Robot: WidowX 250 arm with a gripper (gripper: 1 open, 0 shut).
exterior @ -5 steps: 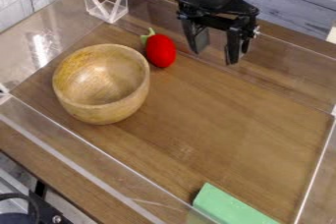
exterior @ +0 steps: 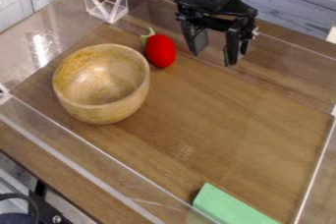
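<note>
The black gripper [exterior: 215,41] hangs over the back of the wooden board, its two fingers apart with nothing visible between them. To its lower left a red tomato-like object [exterior: 160,51] lies on the board. A large tan bowl [exterior: 101,83] sits at the left, and a green block [exterior: 230,205] lies at the front right, partly cut off by the frame.
Clear low walls edge the wooden board [exterior: 223,130], with a small clear plastic piece at the back left. The middle and right of the board are bare. Dark cables show at the lower left, outside the board.
</note>
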